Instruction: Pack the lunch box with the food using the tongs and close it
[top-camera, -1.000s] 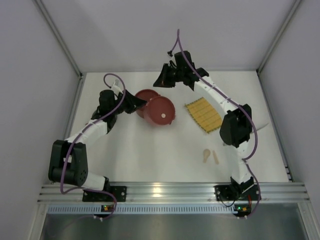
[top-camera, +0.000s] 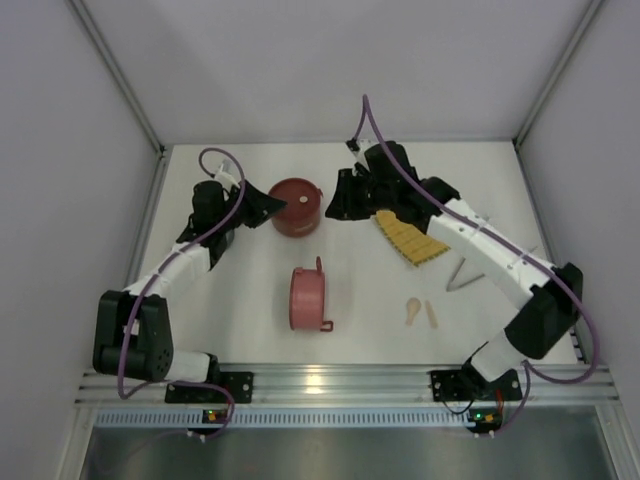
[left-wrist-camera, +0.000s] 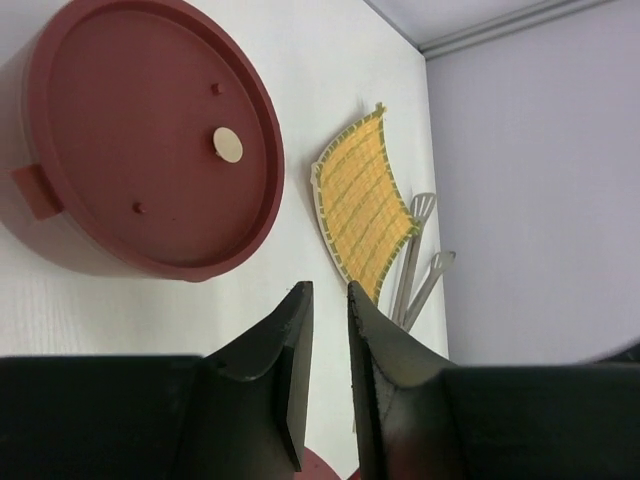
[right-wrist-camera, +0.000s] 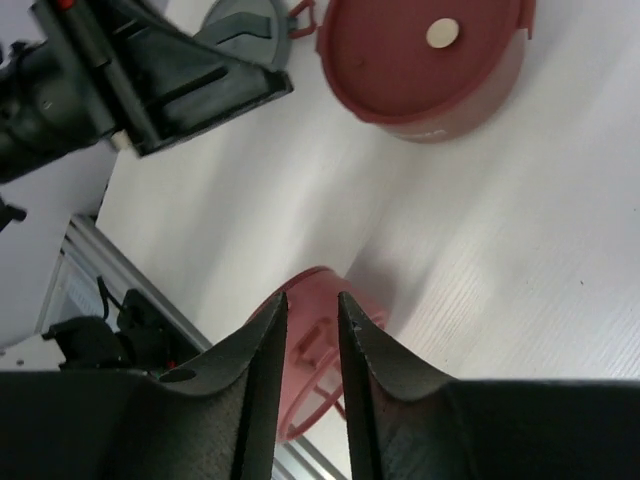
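A lidded dark-red round lunch box part (top-camera: 297, 207) stands upright on the table, a pale knob on its lid (left-wrist-camera: 170, 130). A second pinkish-red container (top-camera: 307, 299) lies on its side nearer the front; its curved body (right-wrist-camera: 308, 335) shows in the right wrist view. My left gripper (top-camera: 284, 207) is at the upright part's left side, its fingers (left-wrist-camera: 295, 340) slightly apart with bare table seen through the gap. To the right of that part, my right gripper (top-camera: 330, 213) is partly open and empty; the toppled container shows beyond its fingers (right-wrist-camera: 350, 330).
A yellow woven mat (top-camera: 410, 237) lies right of centre, with grey slotted utensils (left-wrist-camera: 408, 275) beside it. A wooden spoon (top-camera: 412, 310) and a small stick (top-camera: 431, 314) rest near the front. A grey round item (right-wrist-camera: 250, 40) sits at the left, partly behind the left arm.
The second container, earlier overlapping the upright part at its right, now lies on its side nearer the front. My right gripper has come down towards the front. The left arm has shifted slightly.
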